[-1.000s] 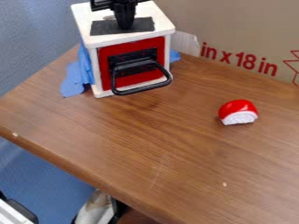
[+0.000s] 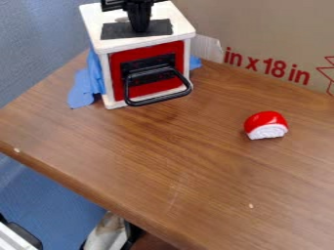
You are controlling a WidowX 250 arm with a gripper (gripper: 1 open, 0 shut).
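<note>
My gripper [image 2: 137,18] is at the top edge of the view, a dark shape over the black pad [image 2: 120,28] on top of a white toy oven; its fingers are too dark and cropped to tell open from shut. The oven has a red front door [image 2: 145,62] with a black handle [image 2: 162,99]. A red object with a white underside [image 2: 264,124] lies apart on the right of the wooden table.
A blue cloth [image 2: 82,86] lies beside and behind the oven. A cardboard sheet [image 2: 274,39] stands along the back. The front and middle of the table are clear.
</note>
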